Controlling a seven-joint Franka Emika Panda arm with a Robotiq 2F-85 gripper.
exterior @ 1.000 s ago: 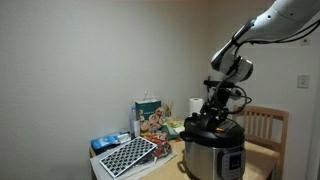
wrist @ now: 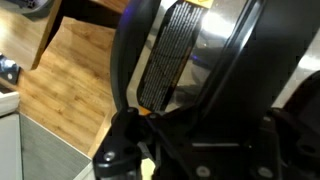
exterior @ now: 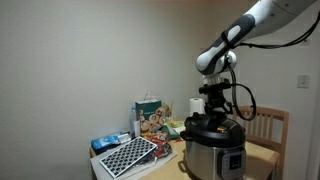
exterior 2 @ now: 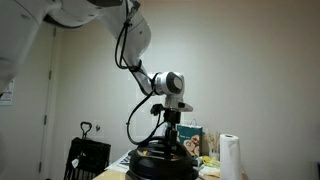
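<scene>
A large silver cooker [exterior: 207, 160] with a black lid [exterior: 205, 130] stands on the table, its control panel facing the right side of exterior view 1. My gripper [exterior: 217, 110] points down at the top of the lid, and in exterior view 2 the gripper [exterior 2: 171, 138] is just over the lid [exterior 2: 160, 162]. It is shut, with nothing clearly visible between its fingers. Whether it touches the lid's handle is hard to tell. Dark curved parts fill much of the wrist view, beside the shiny cooker body [wrist: 207, 45] and its dark panel [wrist: 170, 55].
Left of the cooker lie a black grid-like rack [exterior: 130, 156], a blue box [exterior: 108, 142] and a patterned bag [exterior: 149, 110]. A paper towel roll [exterior 2: 230, 157] stands behind. A wooden chair [exterior: 265, 124] is at the right.
The wrist has risen and turned more upright above the cooker since a second ago. The lid still sits on the cooker, and the objects on the left have stayed put.
</scene>
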